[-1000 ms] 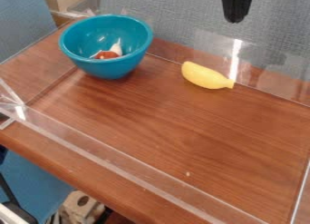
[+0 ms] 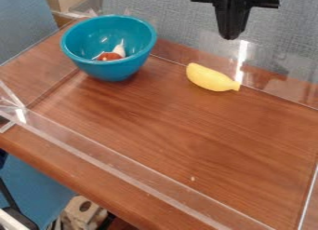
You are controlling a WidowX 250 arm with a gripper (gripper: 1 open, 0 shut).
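Note:
My black gripper [image 2: 231,31] hangs at the top right of the camera view, above and behind a yellow banana-like object [image 2: 211,77] lying on the wooden table. It is shut, with nothing visible between its fingers. A blue bowl [image 2: 108,68] at the upper left of the table holds a small red and white item [image 2: 108,56].
The wooden table [image 2: 168,141] is clear across its middle and front. Transparent edging runs along its sides, and a grey textured wall [image 2: 285,47] stands behind it. Some small objects sit below the table at the lower left.
The gripper has come down from the top edge of the view and slightly left, showing more of its body. The bowl and yellow object have not moved.

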